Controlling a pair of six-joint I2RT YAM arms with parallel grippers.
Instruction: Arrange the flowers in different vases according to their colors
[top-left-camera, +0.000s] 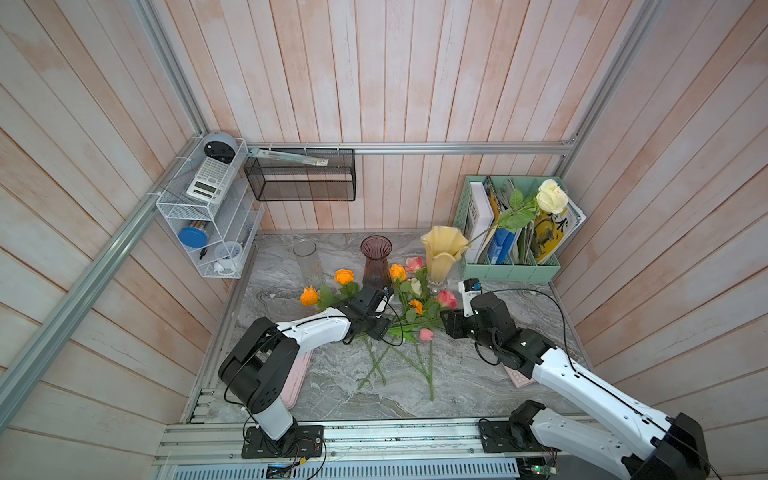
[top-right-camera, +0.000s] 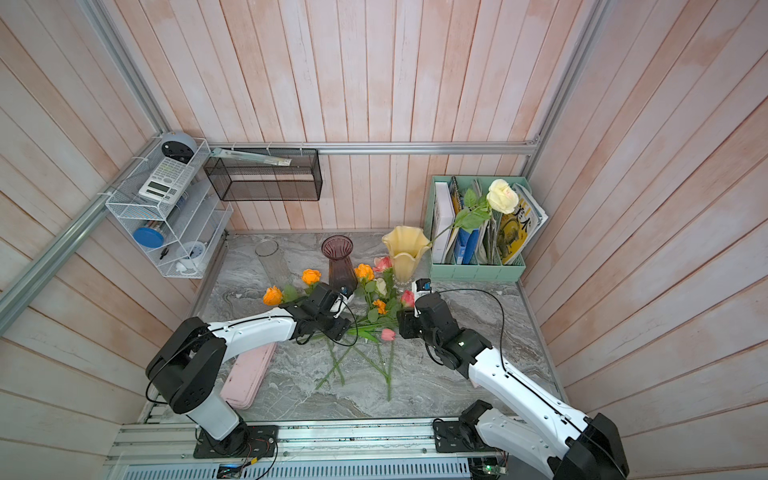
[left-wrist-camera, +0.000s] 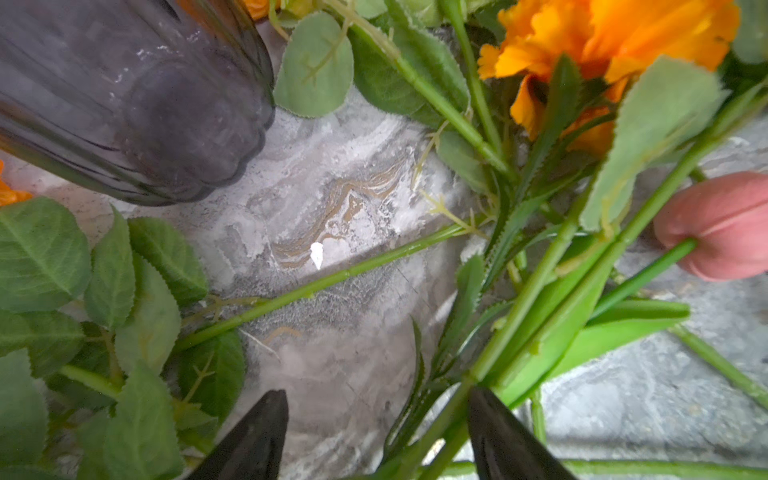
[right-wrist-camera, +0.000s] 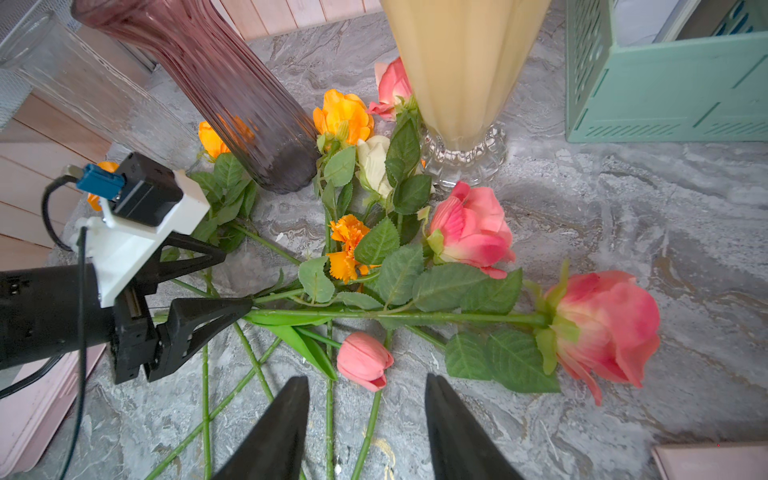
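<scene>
Pink, orange and white flowers lie in a loose pile, among them a big pink rose (right-wrist-camera: 604, 328), an orange carnation (right-wrist-camera: 349, 244), a white rose (right-wrist-camera: 374, 165) and a pink tulip (right-wrist-camera: 364, 361). Behind them stand a clear glass vase (top-right-camera: 272, 262), a purple vase (top-left-camera: 376, 260) and a yellow vase (top-left-camera: 441, 249), which holds one white rose (top-left-camera: 552, 197). My left gripper is part open low over the green stems (left-wrist-camera: 472, 384); some pass at its right finger, and whether any is gripped does not show. Open and empty, my right gripper hovers above stems nearer the front.
A green file box (top-left-camera: 512, 268) fills the back right corner, with wire shelves (top-left-camera: 212, 208) at the left wall. A pink case (top-right-camera: 248, 376) lies beside the left arm. Bare tabletop (right-wrist-camera: 592, 200) shows right of the yellow vase.
</scene>
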